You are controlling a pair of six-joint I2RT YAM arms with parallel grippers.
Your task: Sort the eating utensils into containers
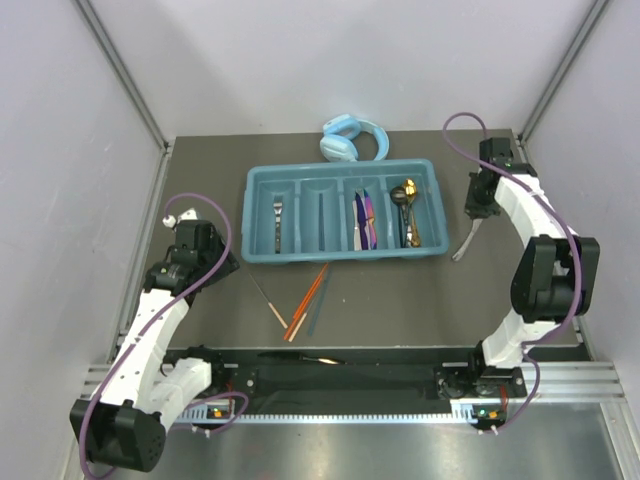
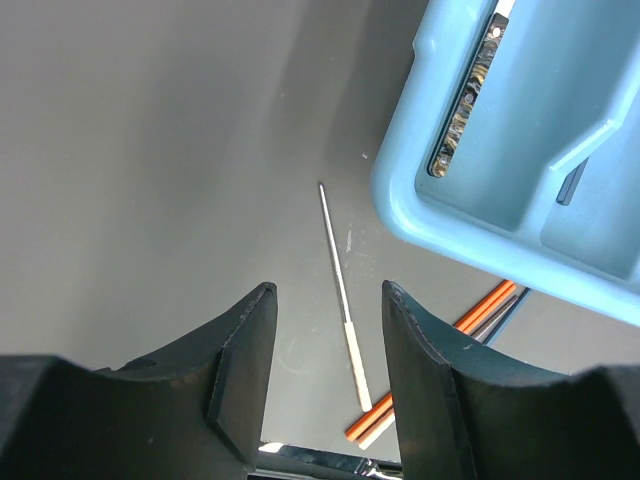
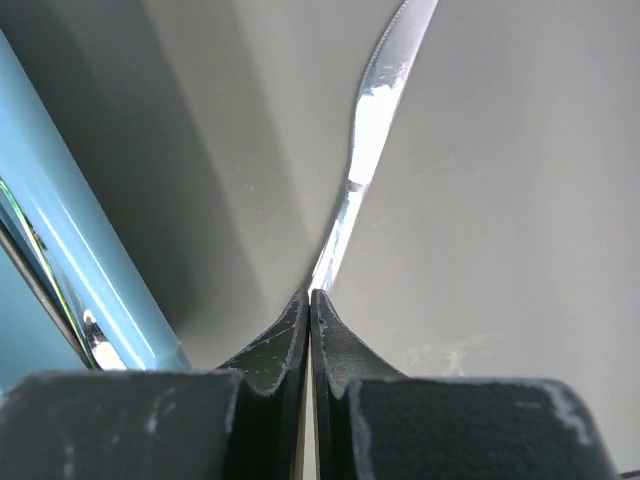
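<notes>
The blue divided tray (image 1: 292, 257) holds a fork (image 1: 278, 225), several knives (image 1: 363, 220) and spoons (image 1: 410, 213). A silver knife (image 3: 378, 115) lies on the table right of the tray, beneath my right gripper, which is shut with nothing visible gripped. Below the tray's left part lie a thin chopstick (image 2: 355, 355), orange chopsticks (image 1: 307, 296) and a dark stick (image 1: 319, 306). My left gripper is open above the table left of the tray, its fingers empty.
Light blue headphones (image 1: 340, 145) sit behind the tray. A dark item (image 1: 310, 358) lies at the front edge. The table has free room at front right and far left.
</notes>
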